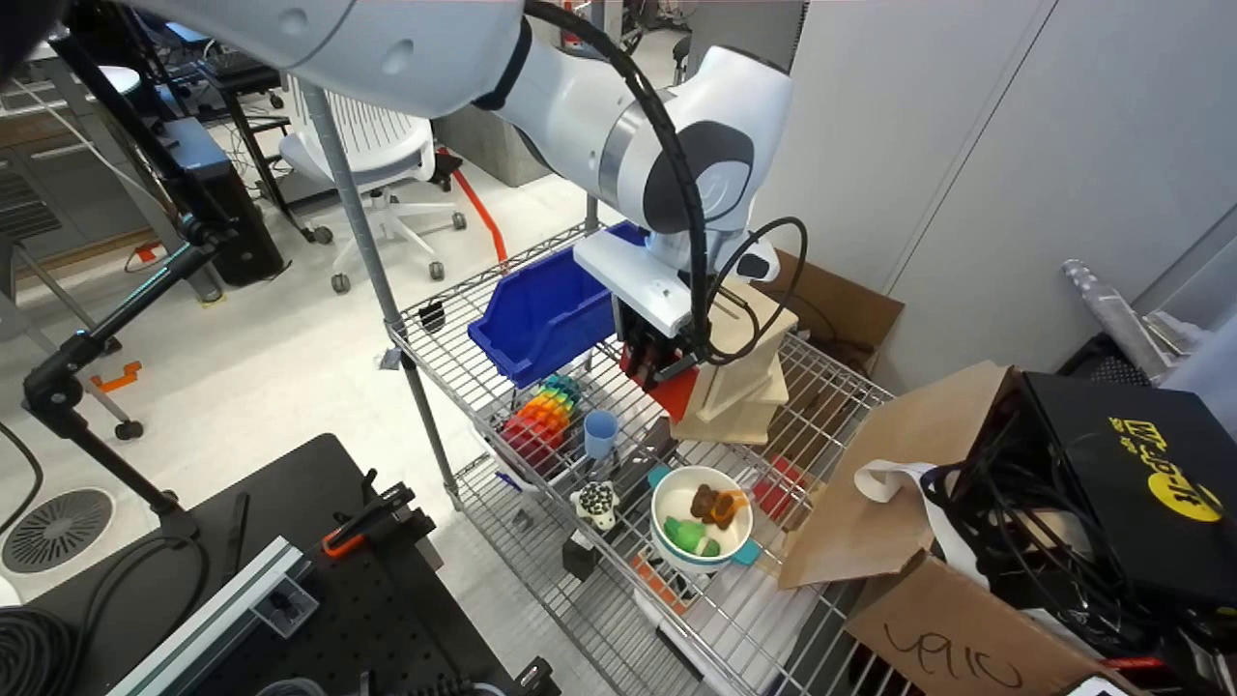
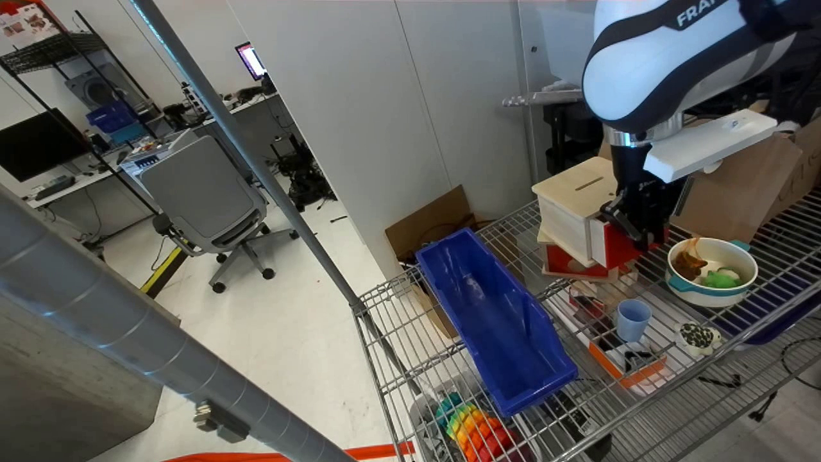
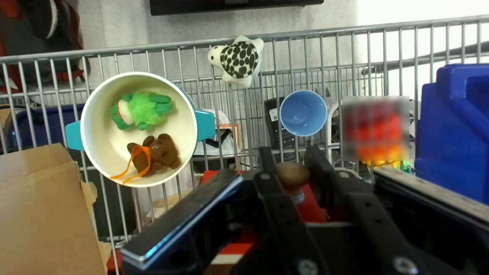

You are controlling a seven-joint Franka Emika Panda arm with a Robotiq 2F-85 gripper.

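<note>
A pale wooden box (image 2: 566, 201) with a slot in its top and red faces stands on the wire shelf. A red-fronted part, like a drawer (image 2: 617, 245), faces my gripper (image 2: 643, 235). In the wrist view a round brown knob (image 3: 293, 174) sits between the two black fingertips, over the red front (image 3: 314, 206). My gripper is shut on this knob. From exterior view 1 the arm hides much of the box (image 1: 733, 406), and how far the drawer stands out is hard to tell.
A cream pot (image 1: 702, 516) holding green and brown toys, a spotted turtle toy (image 3: 239, 61) and a light blue cup (image 3: 303, 113) share the shelf. The blue bin (image 2: 492, 323) stands beside the box. An open cardboard box (image 1: 876, 499) borders the shelf's other end.
</note>
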